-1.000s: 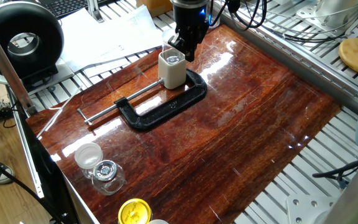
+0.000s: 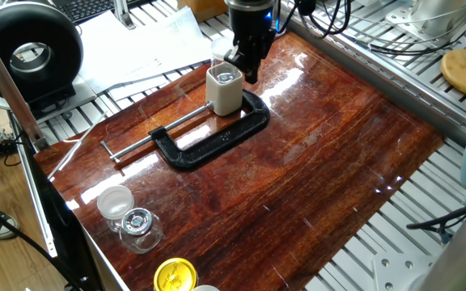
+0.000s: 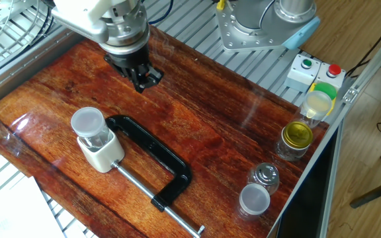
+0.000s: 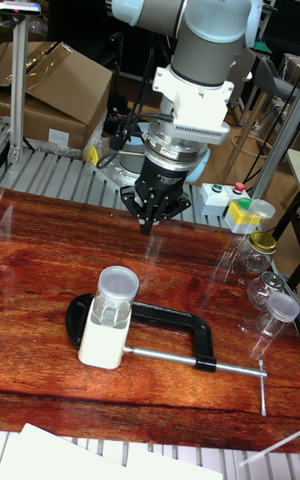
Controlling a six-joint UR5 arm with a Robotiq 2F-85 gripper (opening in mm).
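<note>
My gripper (image 4: 147, 224) hangs over the wooden table, pointing down, its black fingers drawn together and nothing visible between them. A beige block-shaped holder (image 3: 102, 156) stands on the table, held in a black C-clamp (image 3: 149, 147). In the holder sits a clear jar with a frosted white lid (image 4: 119, 282). The gripper is above the table and apart from this jar, on the robot-base side of it. In exterior view 1 the arm partly overlaps the jar's top, but its lid is still visible.
Along one table edge stand several clear jars: a frosted-lid jar (image 3: 254, 198), a silver-lid jar (image 3: 266, 174), a gold-lid jar (image 3: 297, 135) and another pale-lid jar (image 3: 318, 104). A button box (image 3: 303, 71) sits beyond the edge. Much of the tabletop (image 2: 330, 153) is clear.
In exterior view 1 my gripper has shifted slightly right. The holder, the clamp and the jars have not moved.
</note>
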